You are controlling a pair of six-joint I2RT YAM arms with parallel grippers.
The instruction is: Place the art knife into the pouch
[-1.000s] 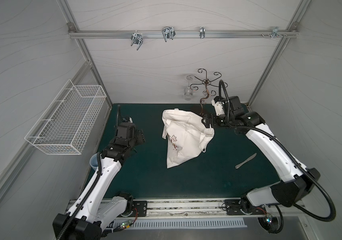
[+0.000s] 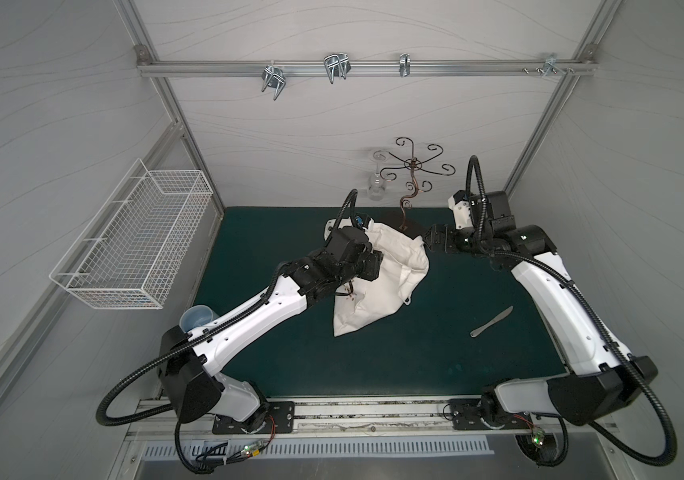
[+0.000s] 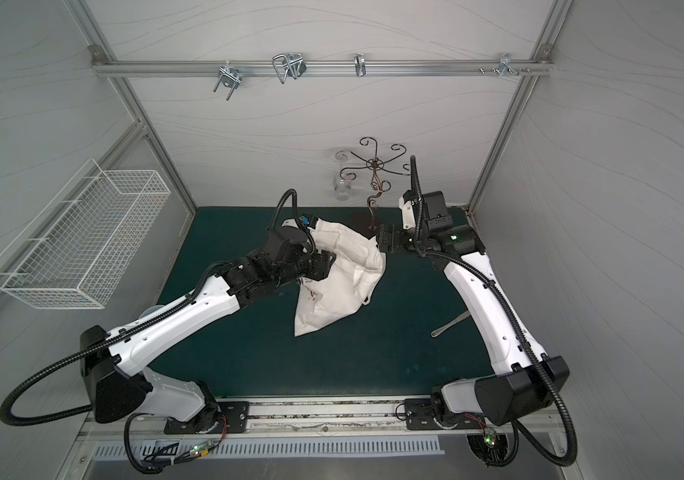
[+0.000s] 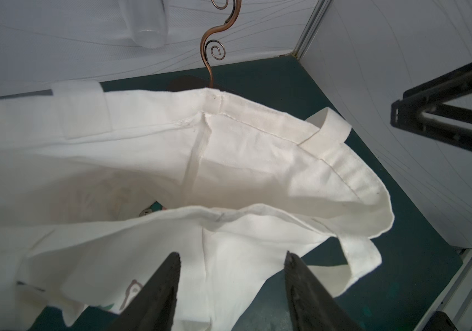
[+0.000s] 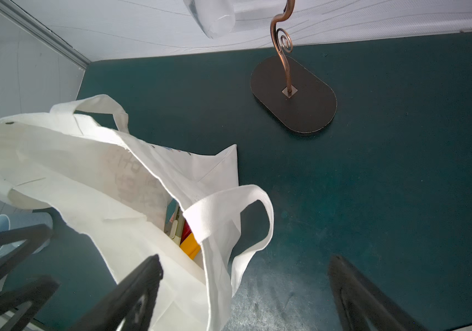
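Observation:
The white cloth bag (image 2: 390,272) lies in the middle of the table, its mouth spread wide in both wrist views. Over its left part hovers my left gripper (image 2: 375,265), whose fingers (image 4: 161,292) are apart with nothing between them. My right gripper (image 2: 431,238) is open beside the bag's right edge, holding nothing; a bag strap (image 5: 260,201) shows between its fingers. On the table at right lies a slim silver knife (image 2: 491,321). Inside the bag, a yellow piece (image 5: 190,246) is partly visible beside a narrow beige item (image 5: 177,226); what they are cannot be told.
Behind the bag stands a curled metal stand on a dark base (image 5: 302,104), a clear glass (image 2: 376,186) hanging from it. A blue cup (image 2: 195,317) is at the left edge, near a white wire basket (image 2: 130,240). The table's front is clear.
My left arm has swung right from the open table to over the bag. My right gripper has drawn slightly right, off the bag's edge. The bag and silver knife have stayed put.

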